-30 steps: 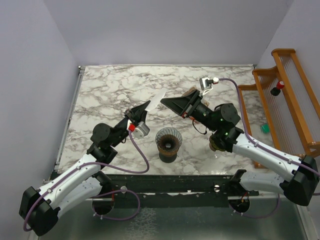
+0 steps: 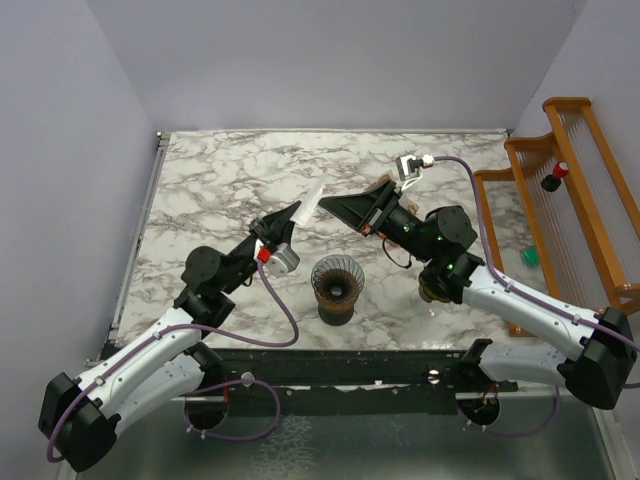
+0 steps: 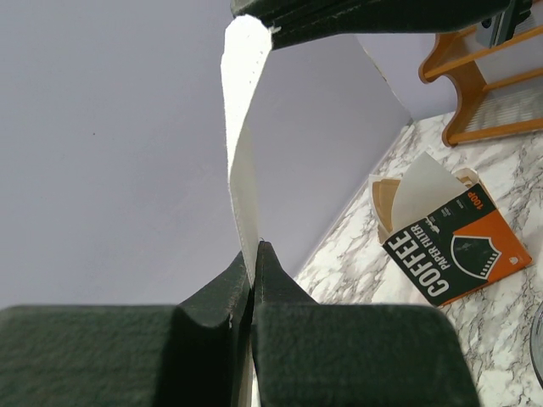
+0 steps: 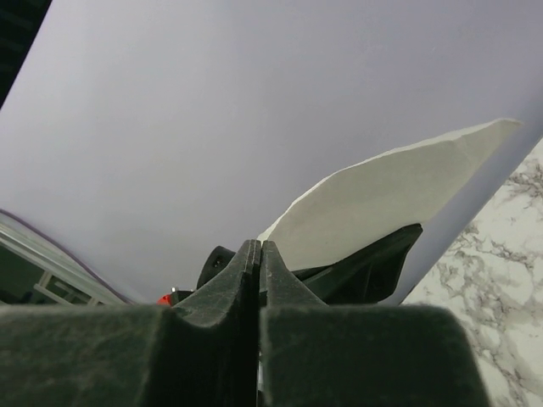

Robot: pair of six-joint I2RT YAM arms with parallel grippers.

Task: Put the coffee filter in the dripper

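Note:
A white paper filter [image 2: 308, 203] is held up between the grippers, above and behind the dripper [image 2: 336, 285]. My left gripper [image 2: 294, 222] is shut on it; in the left wrist view the filter [image 3: 240, 144] runs edge-on down into the fingertips. My right gripper [image 2: 326, 201] is shut at the filter's right side. In the right wrist view the filter [image 4: 382, 191] slants up from behind the closed fingertips; whether they pinch it I cannot tell.
An open coffee filter box [image 3: 450, 246] lies on the marble top behind the right arm. A wooden rack [image 2: 548, 230] with small bottles stands on the right. The back and left of the marble top [image 2: 230, 170] are clear.
Very little differs: my right gripper has shifted very slightly since a second ago. The left arm looks unchanged, but the filter's upper end has shifted slightly left and looks narrower.

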